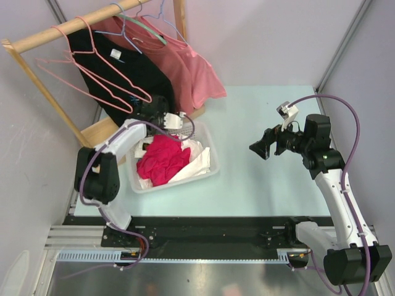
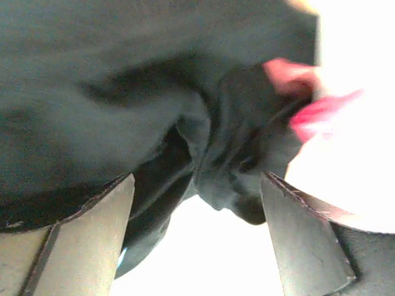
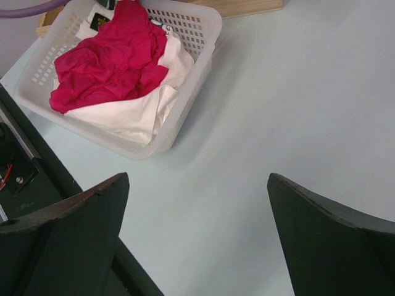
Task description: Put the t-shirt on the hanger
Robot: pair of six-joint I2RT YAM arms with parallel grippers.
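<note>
A black t shirt hangs among pink ones on the wooden rack, with pink and blue hangers over it. My left gripper is at the shirt's lower part, above the basket's back edge. In the left wrist view, blurred black cloth fills most of the space ahead of the left gripper, whose fingers are apart; no cloth is clearly pinched. My right gripper stands open and empty over the right of the table.
A white basket holds red and white cloths below the rack. The table's middle and right are clear. Pink shirts hang at the rack's back.
</note>
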